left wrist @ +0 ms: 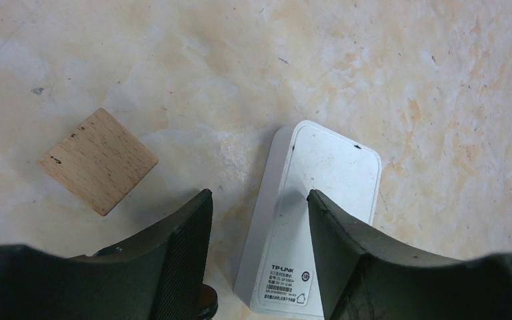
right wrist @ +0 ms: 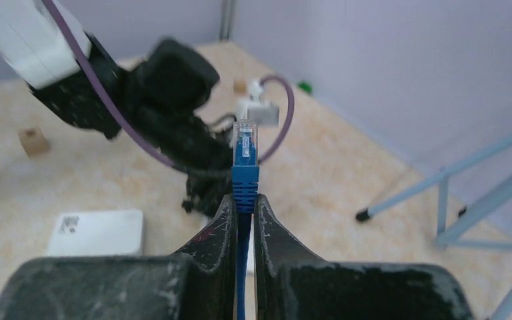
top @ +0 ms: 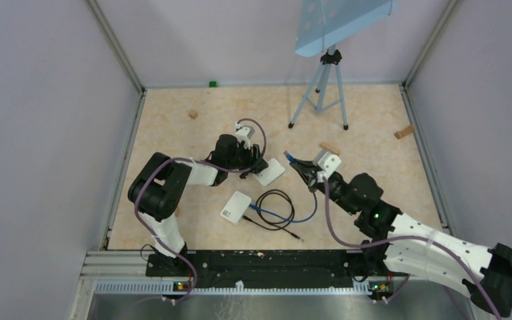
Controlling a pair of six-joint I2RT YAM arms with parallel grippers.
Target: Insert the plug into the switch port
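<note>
A blue network plug (right wrist: 245, 150) with a clear tip points up out of my right gripper, which is shut on it just below the boot. From above, that plug (top: 289, 157) is held up right of the white TP-LINK switch (top: 271, 172), apart from it. My left gripper stands open at the switch (left wrist: 333, 170), its fingers apart. One finger (left wrist: 185, 250) appears beyond the switch's left side, while the other overlaps its labelled face in the view. No port shows on the switch from here.
Another white box (top: 236, 207), with blue and black cables attached, lies nearer the front. A coiled black cable (top: 277, 195) is beside it. Wooden blocks (left wrist: 99, 162) lie about, and a tripod (top: 320, 93) stands at the back. Table space is clear at the back left.
</note>
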